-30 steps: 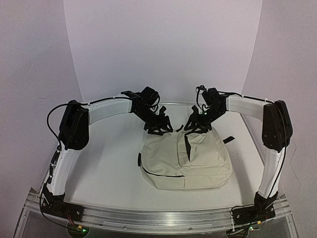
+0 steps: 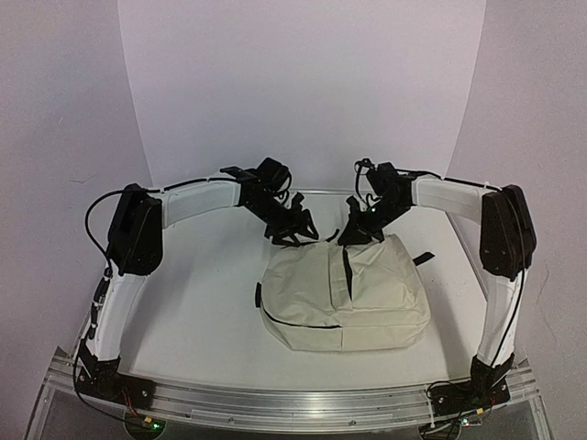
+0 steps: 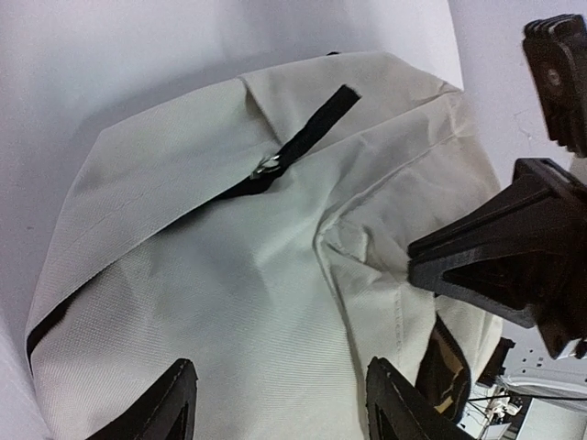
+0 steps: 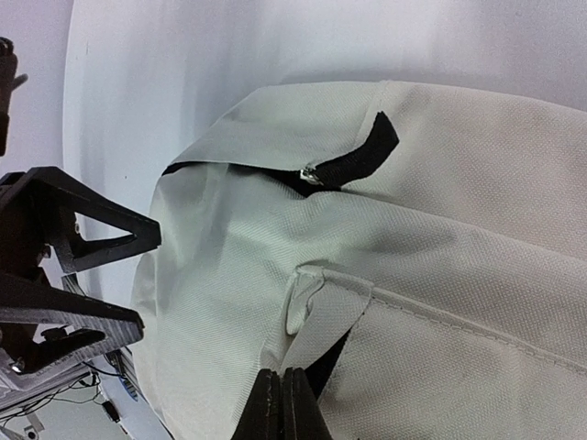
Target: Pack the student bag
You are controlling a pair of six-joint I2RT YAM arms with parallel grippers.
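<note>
A cream cloth bag [image 2: 303, 284] with black zips lies flat on the table, its top edge under both grippers. In the left wrist view, a zip pull [image 3: 303, 137] sticks out from the upper zip. My left gripper is open above the bag, its fingers wide apart with no object between them. At the bag's top, near the middle strip, my right gripper is shut, with folded cloth [image 4: 316, 316] meeting its fingertips. Whether that cloth is pinched between them is not clear. The bag's contents are hidden.
A black strap end [image 2: 424, 258] sticks out at the bag's right. The white table [image 2: 197, 302] is bare to the left of the bag. A metal rail [image 2: 289, 403] runs along the front edge, and pale walls stand around the sides and back.
Over the last second my right gripper has shifted slightly left along the bag's top. The left gripper has moved a little back and left. The bag lies in the same place.
</note>
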